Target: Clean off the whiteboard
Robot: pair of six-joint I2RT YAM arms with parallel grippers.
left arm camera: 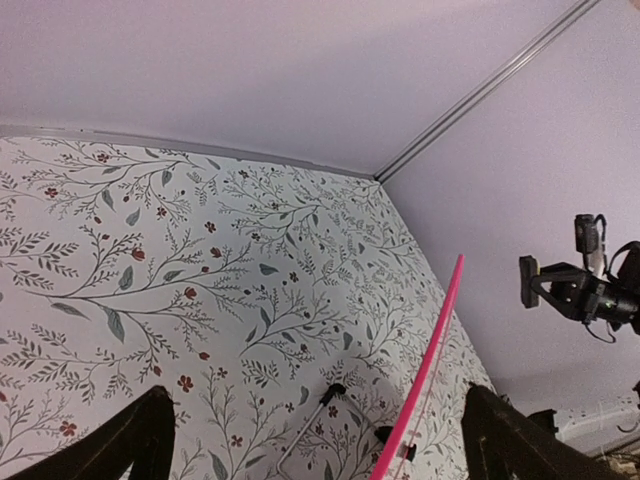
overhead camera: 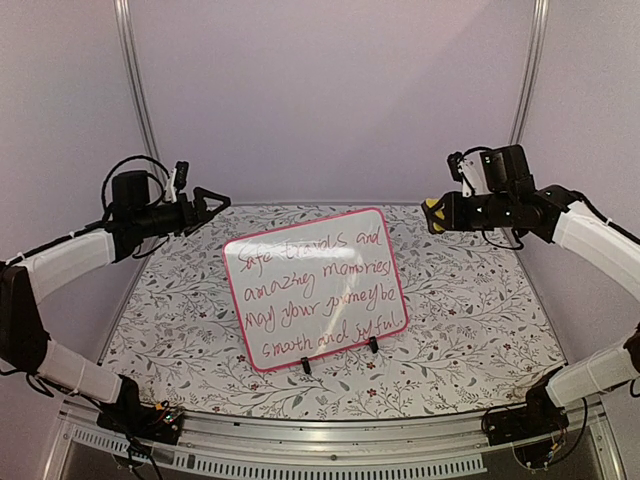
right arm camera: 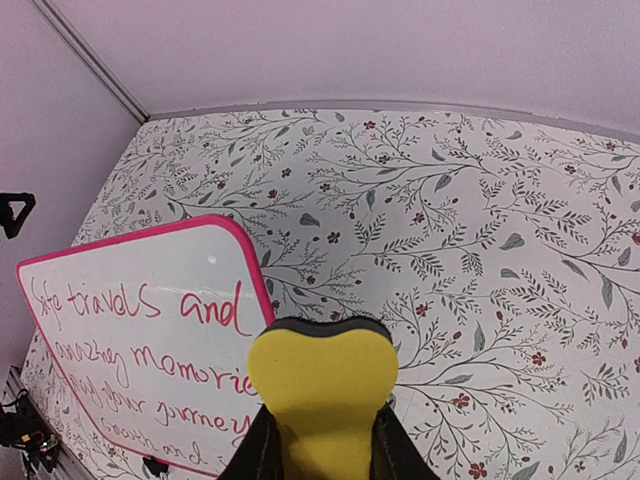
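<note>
The whiteboard (overhead camera: 310, 325) has a pink rim and stands tilted near the middle of the table, covered in several lines of red handwriting. My right gripper (overhead camera: 445, 213) is shut on a yellow eraser (right arm camera: 325, 375) with a dark pad along its far edge. It is raised in the air to the right of the board's top right corner, not touching it. On the other side, my left gripper (overhead camera: 212, 203) hangs open and empty, up and left of the board's top left corner. Only the board's thin pink edge (left arm camera: 425, 365) shows in the left wrist view.
Two black-tipped stand feet (overhead camera: 374, 344) stick out below the board's lower edge. The floral tabletop (overhead camera: 480, 320) is otherwise clear on both sides. Plain walls (overhead camera: 320, 100) close off the back and sides.
</note>
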